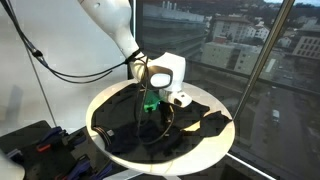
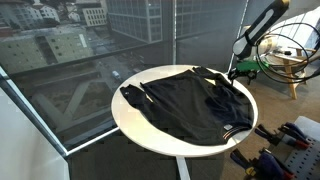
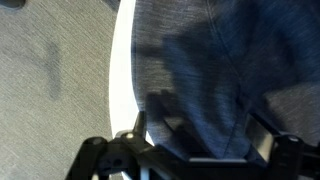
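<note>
A dark cloth point(image 1: 130, 110) lies spread over the round white table point(image 1: 210, 150), with creases and loose edges. From the other side, the same cloth point(image 2: 185, 105) covers much of the tabletop. In the wrist view the cloth point(image 3: 190, 60) looks dark blue-grey with a seam, and it reaches close to the white table edge point(image 3: 122, 60). My gripper stands open over the cloth, its fingers apart and nothing visibly held between them. In the second exterior view the gripper point(image 2: 234, 73) is at the table's far right side, small and hard to make out.
Grey floor point(image 3: 50, 90) shows beyond the table edge. Cables loop from the white arm point(image 1: 166, 72). Large windows point(image 1: 270, 90) stand behind the table. Bare tabletop point(image 2: 135, 130) shows around the cloth's outer edge.
</note>
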